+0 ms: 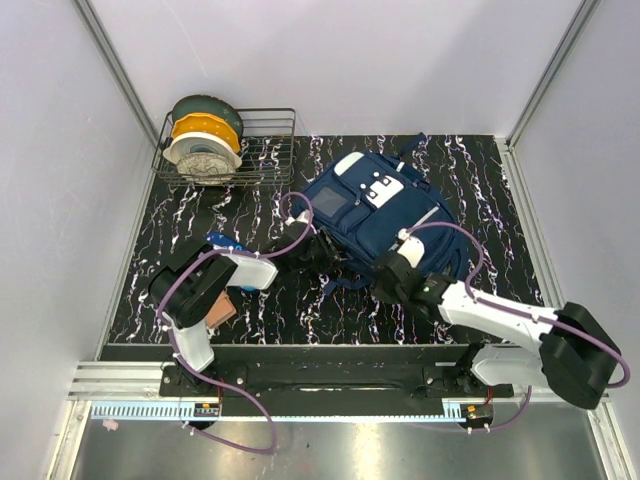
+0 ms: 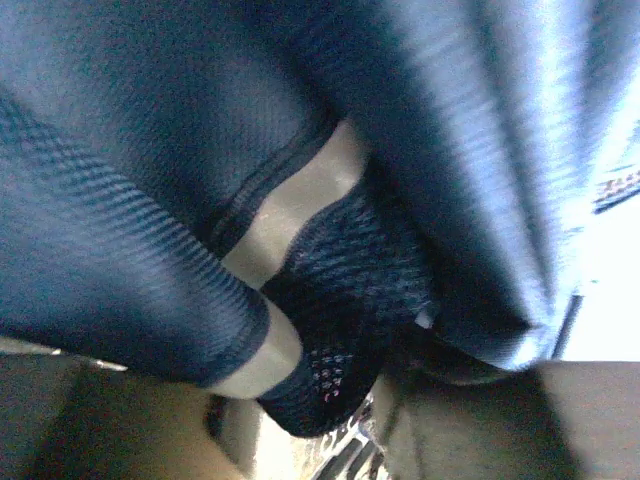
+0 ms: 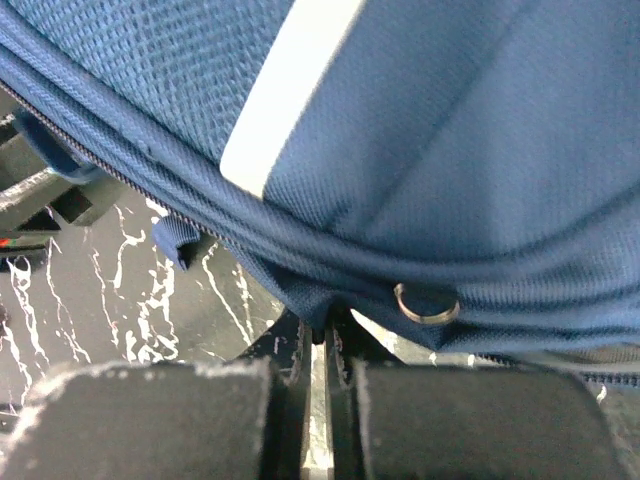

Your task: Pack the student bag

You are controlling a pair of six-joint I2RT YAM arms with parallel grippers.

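A navy backpack (image 1: 395, 205) lies tilted on the dark counter, its front pocket with a white face patch facing up. My left gripper (image 1: 333, 256) is at the bag's lower left edge. In the left wrist view, its fingers stand part open around a fold of navy fabric with a grey strip (image 2: 300, 200); the fold hangs between the fingers. My right gripper is shut on the bag's near edge, a bit of blue cloth pinched at its tips beside a metal zipper ring (image 3: 425, 310). A blue pouch (image 1: 222, 241) is mostly hidden beneath the left arm.
A salmon-coloured flat item (image 1: 221, 311) lies at the front left, partly under the left arm. A wire rack (image 1: 265, 150) with several dishes stands at the back left. Bare counter (image 1: 340, 325) shows in front of the bag.
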